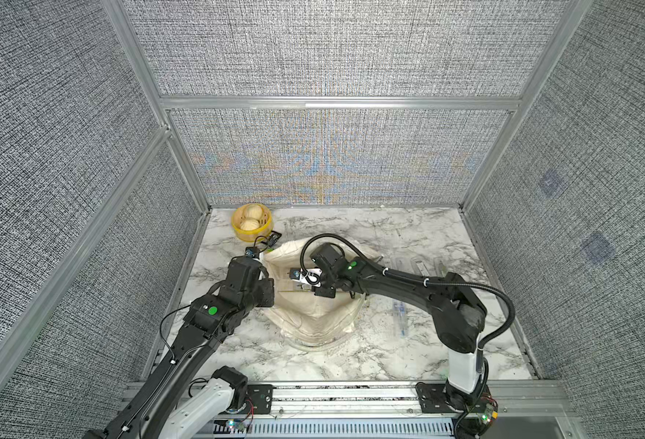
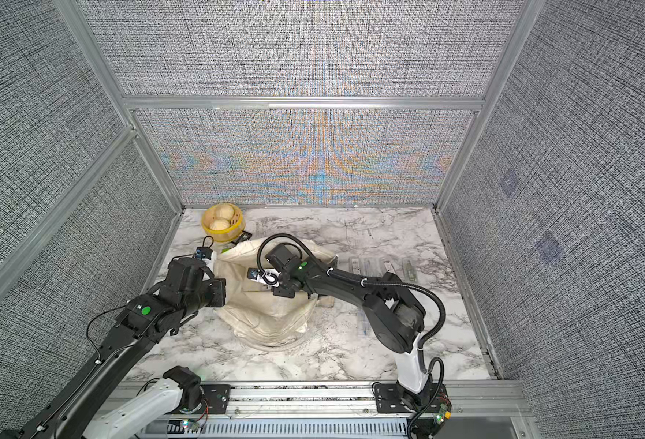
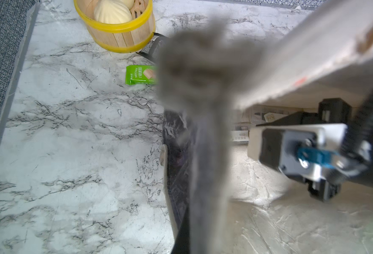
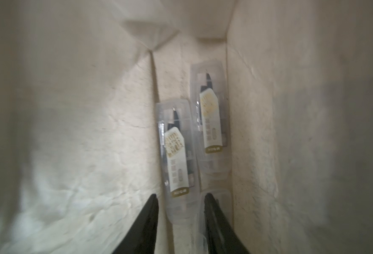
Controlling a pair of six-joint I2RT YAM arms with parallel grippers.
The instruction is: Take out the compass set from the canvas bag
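The cream canvas bag (image 1: pixel 315 322) lies open mid-table. In the right wrist view, compass sets in clear cases (image 4: pixel 178 160) (image 4: pixel 209 110) lie on its floor, with another case (image 4: pixel 218 203) partly visible below. My right gripper is down inside the bag, fingertips over the lower cases; whether it grips one is unclear. My left gripper (image 1: pixel 262 267) is at the bag's left edge, shut, apparently on the rim; blurred fabric fills much of its wrist view.
A yellow-rimmed steamer of buns (image 1: pixel 251 223), a dark object (image 1: pixel 271 237) and a green packet (image 3: pixel 140 75) sit back left. Clear cases (image 1: pixel 401 318) lie right of the bag, partly under my right arm.
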